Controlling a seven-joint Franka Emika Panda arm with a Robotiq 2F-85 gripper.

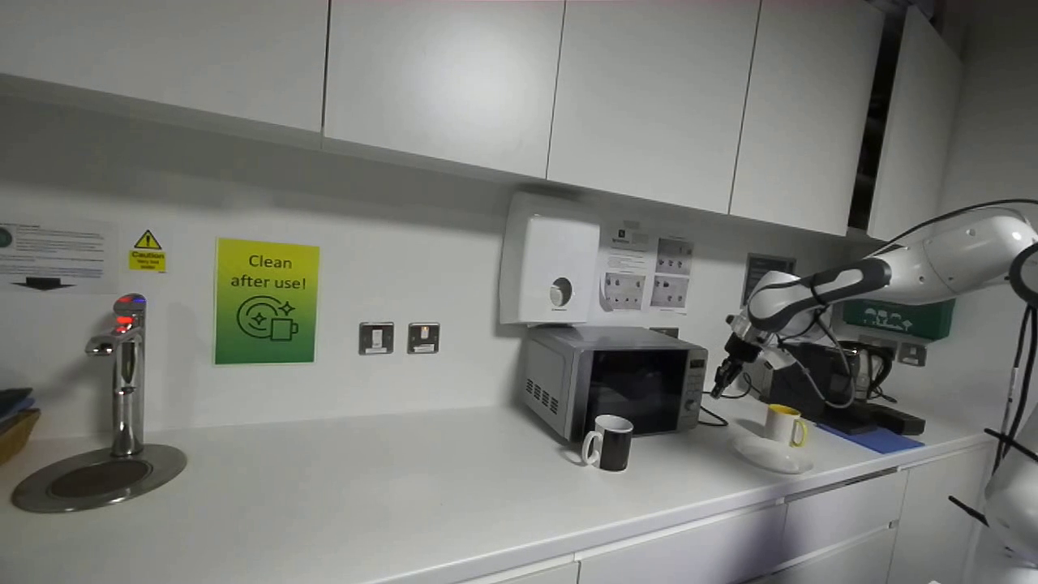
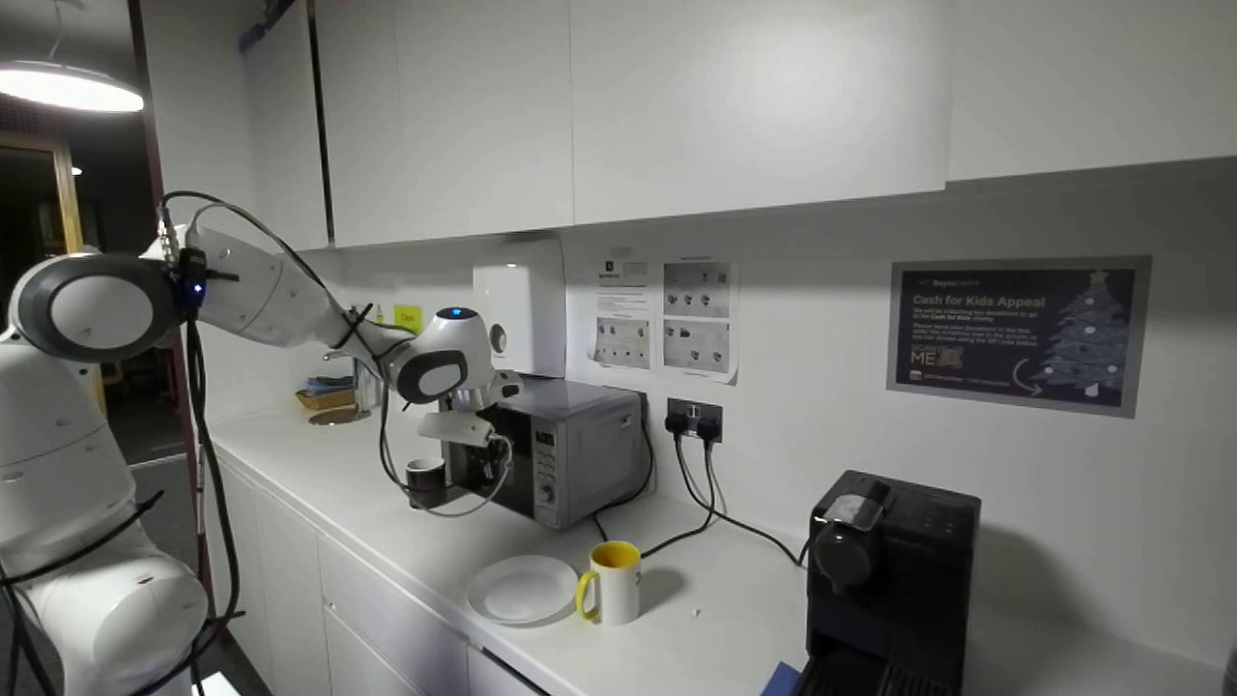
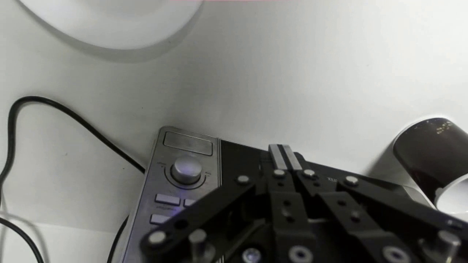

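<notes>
My gripper (image 1: pixel 722 380) points down in front of the microwave (image 1: pixel 642 384), near its control-panel side. In the wrist view, the gripper is shut, its two pads side by side with nothing showing between them. Beneath the fingers lies the dark microwave door (image 3: pixel 241 158), which looks closed. The silver panel with its round knob (image 3: pixel 186 170) and buttons is just left of them. In exterior view 2, the dark fingers are hard to make out against the door.
A black mug with a white handle (image 1: pixel 615 449) stands before the microwave's left end. Right of the microwave are a white plate (image 2: pixel 524 590) and a yellow-lined mug (image 2: pixel 615 580). A black coffee machine (image 2: pixel 890 580) stands farther right. Counter left of the microwave is clear.
</notes>
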